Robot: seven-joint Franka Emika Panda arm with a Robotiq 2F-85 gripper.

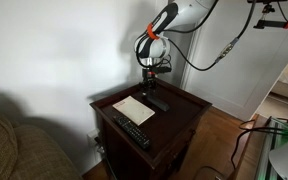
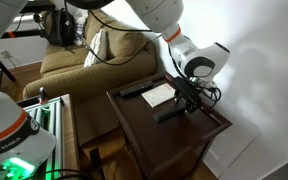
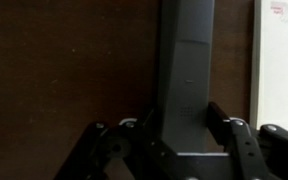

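A long dark bar, like a remote, lies on the dark cabinet top. In the wrist view this bar runs from the top edge down between my fingers. My gripper is low over its far end, pointing down. The gripper is part open, its fingers on either side of the bar, with a gap showing on the left. Whether either finger touches it cannot be told. The bar's near end is hidden in the dark at the bottom of the wrist view.
A white sheet or booklet lies beside the bar. Another black remote with buttons rests near the cabinet's front edge. A wall stands close behind the cabinet, and a sofa is beside it. Much of the top's near side is bare.
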